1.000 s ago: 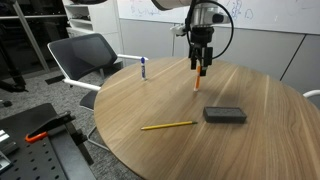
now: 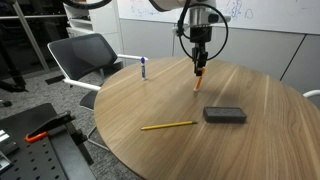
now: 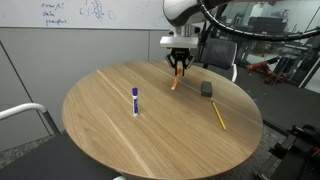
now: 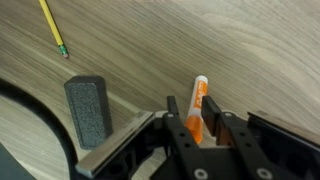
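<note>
An orange marker with a white end (image 4: 196, 108) stands or leans on the round table, its upper part at my fingers. In exterior view 1 the marker (image 2: 197, 85) tilts slightly, its lower end at the table. My gripper reaches down around it, part open, with one finger (image 4: 173, 108) on each side. A gap shows between the left finger and the marker; whether the right finger touches it I cannot tell. Exterior view 2 shows the gripper (image 3: 179, 68) over the marker (image 3: 176, 80) near the far side of the table.
A black eraser (image 2: 224, 115) and a yellow pencil (image 2: 169, 125) lie nearer the front. A blue-and-white marker (image 3: 135, 101) stands upright on the other side. Much bare tabletop (image 3: 95, 115) surrounds them.
In exterior view 1 the gripper's fingertips have shifted slightly at the orange marker's top, and the marker's tilt looks a little different. The other table items have not moved.
</note>
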